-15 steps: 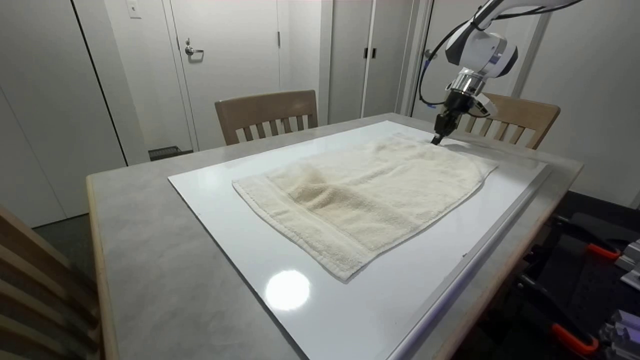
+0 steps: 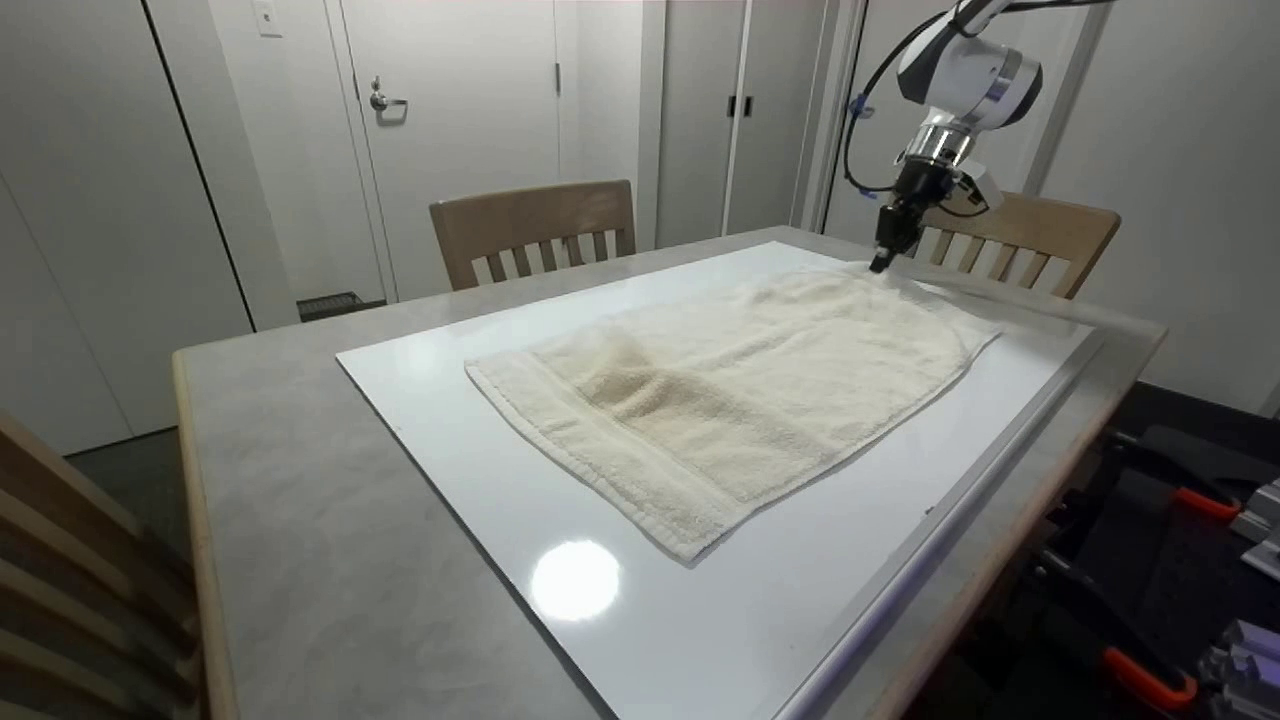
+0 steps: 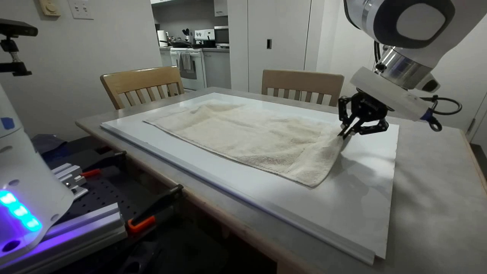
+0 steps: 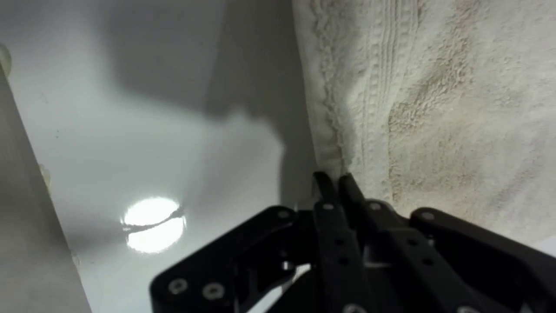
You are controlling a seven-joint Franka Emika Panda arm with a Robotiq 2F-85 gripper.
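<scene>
A cream towel point(image 2: 780, 372) is spread over the white board point(image 2: 744, 636), with a bunched ridge toward its end nearest exterior view 1. At the opposite end my gripper point(image 3: 345, 134) is shut on the towel's edge, and the cloth there is drawn up off the board. In the wrist view the fingertips point(image 4: 350, 182) pinch the hemmed border of the towel point(image 4: 458, 120), close to its woven band. Most of the towel still rests on the board, its surface wavy. How much cloth lies between the fingers is hidden.
The grey table point(image 2: 300, 516) surrounds the board. Wooden chairs point(image 3: 303, 84) stand along its far side. Clamps with orange handles point(image 3: 141, 224) sit by the robot's base. No other objects lie on the board.
My gripper has risen slightly and shifted a little right in exterior view 1, lifting the towel's far edge with it. The near end of the towel has stayed in place.
</scene>
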